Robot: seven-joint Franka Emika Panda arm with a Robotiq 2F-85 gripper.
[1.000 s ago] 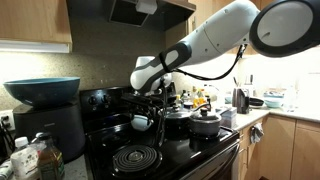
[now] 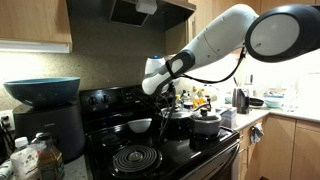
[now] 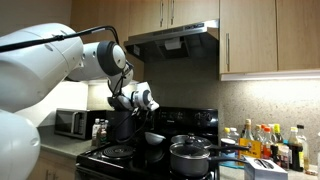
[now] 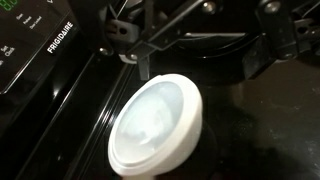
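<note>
A white bowl (image 2: 140, 126) sits on the back part of the black stove (image 2: 113, 150). In exterior view 2 the same bowl (image 3: 153, 138) shows behind the pots, and in the wrist view the bowl (image 4: 155, 125) lies just below the fingers, its inside empty. My gripper is open, its fingers spread wide across the top of that view with nothing held between them. In exterior view 1 the gripper (image 2: 157, 92) hangs above and to the right of the bowl, apart from it.
Lidded pots (image 2: 205, 124) occupy the right side of the stove. A bare coil burner (image 2: 136, 158) lies at front left. The range hood (image 3: 174, 45) overhangs the stove. Bottles (image 2: 48, 155) and a large blue bowl (image 2: 44, 91) stand at left.
The white bowl was tilted at the gripper one second ago and now rests lower and more level on the stove. My gripper has moved right and up, away from it.
</note>
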